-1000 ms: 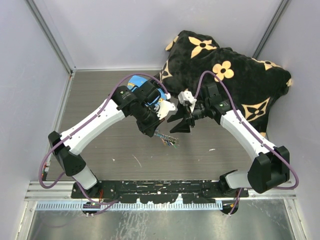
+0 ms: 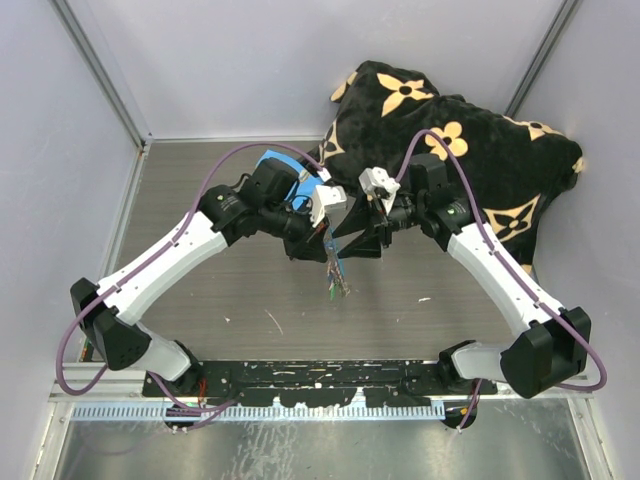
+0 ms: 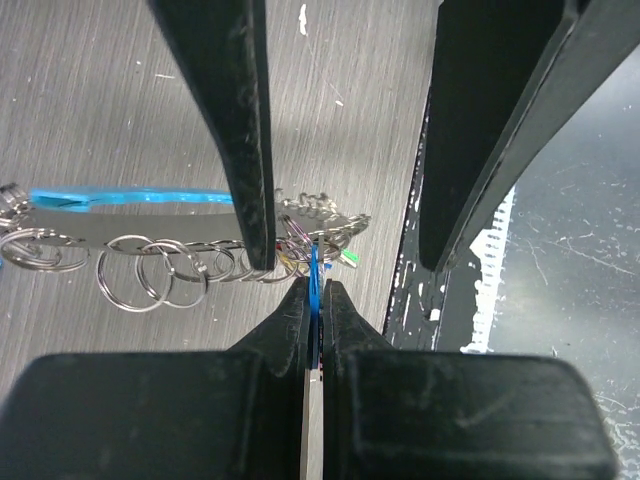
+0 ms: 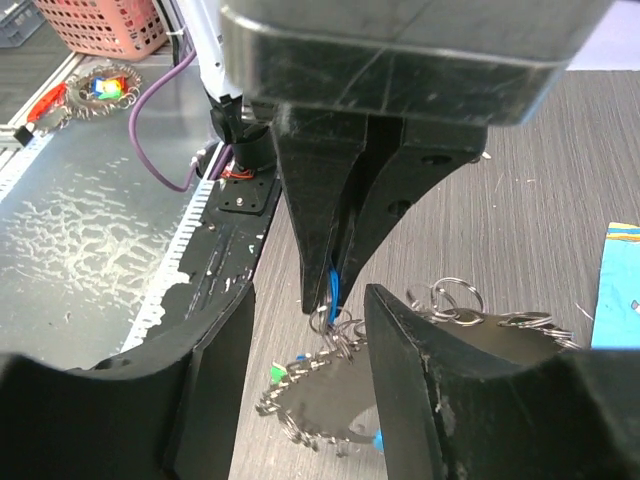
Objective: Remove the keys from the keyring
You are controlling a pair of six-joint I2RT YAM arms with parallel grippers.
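In the left wrist view, my left gripper is shut on a thin blue strip [image 3: 314, 285] of the keyring bunch. The bunch has a flat grey piece [image 3: 130, 228] edged with metal rings [image 3: 120, 270] and small coloured bits. It hangs below the left fingertips in the right wrist view, its grey part [image 4: 330, 395] showing there. My right gripper is part open, its two fingers apart on either side of the left gripper's tip and the upper rings. From above, the keyring bunch [image 2: 336, 275] hangs between both grippers; individual keys are hard to make out.
A blue packet [image 2: 280, 160] lies behind the left arm. A dark flowered cushion [image 2: 450, 140] fills the back right. In the right wrist view, a pink basket [image 4: 110, 25] and another ring bunch [image 4: 100, 88] lie at the far left. The front tabletop [image 2: 200, 320] is mostly bare.
The right gripper has come closer to the bunch. The left gripper shifted slightly, and the bunch now hangs straighter between the two grippers.
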